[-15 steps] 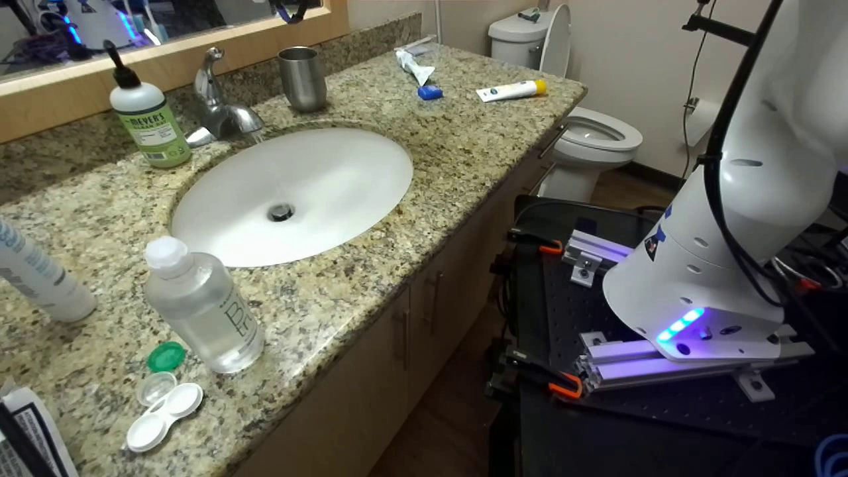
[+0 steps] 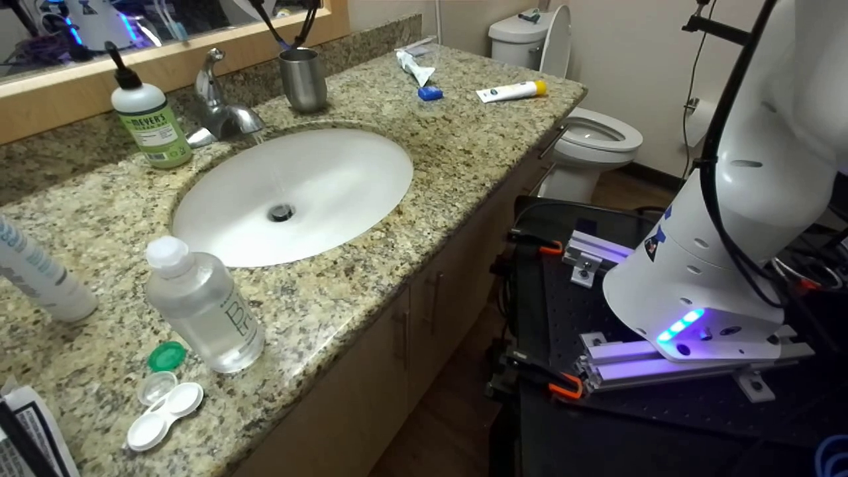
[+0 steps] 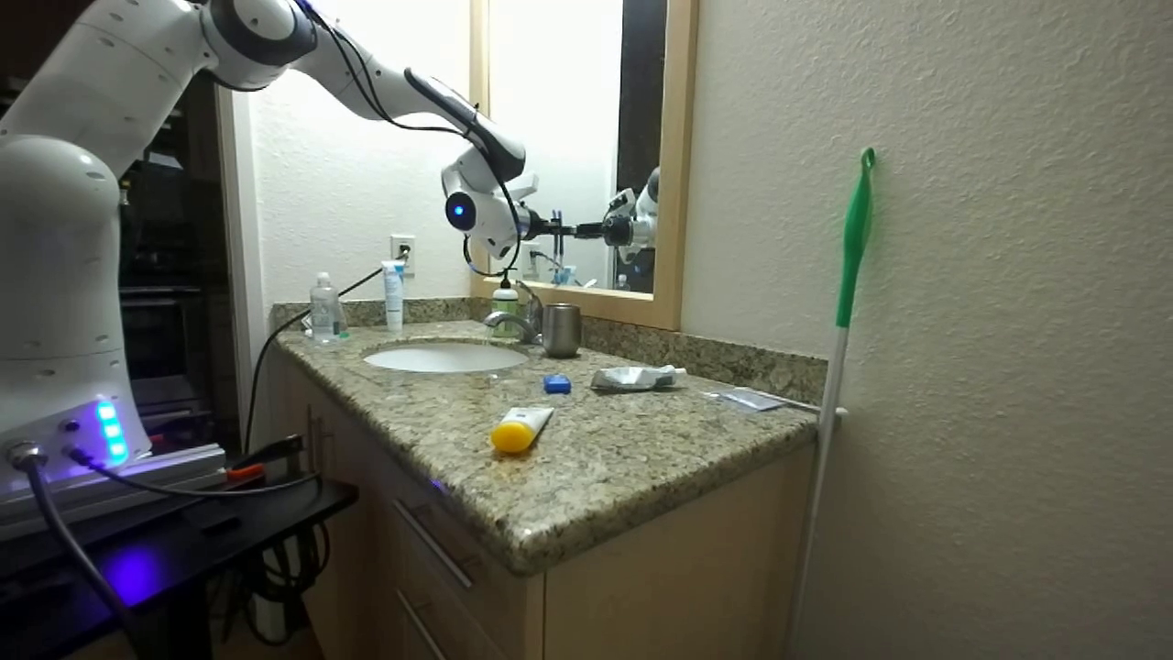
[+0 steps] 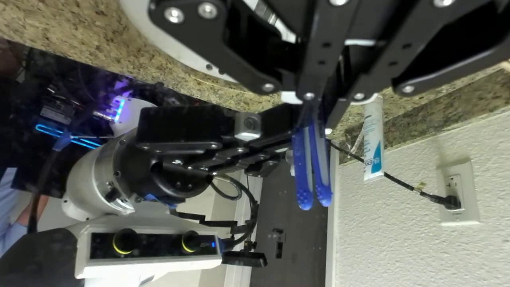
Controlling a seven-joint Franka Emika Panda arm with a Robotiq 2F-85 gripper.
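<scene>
Reaching toward the mirror in exterior view 2, my gripper [image 3: 547,229] is shut on a slim blue handle [image 3: 555,236], probably a toothbrush. In the wrist view the blue handle [image 4: 302,167] extends past the gripper, with what looks like its reflection alongside. A steel cup [image 2: 303,79] stands upright on the counter by the faucet. Dark slender shapes [image 2: 307,22], seemingly the held thing and its reflection, come down to the cup's back rim in exterior view 1. Whether the lower end is inside the cup, I cannot tell.
A faucet [image 2: 226,119] stands left of the cup, beside the sink [image 2: 334,191] and soap bottle [image 2: 151,119]. The mirror [image 3: 561,121] is very close to my gripper. Tubes and a blue case [image 2: 430,93] lie on the counter at right.
In exterior view 1, the dark slender shapes have come lower, from the mirror frame's edge to the cup's rim. The counter objects have stayed where they were.
</scene>
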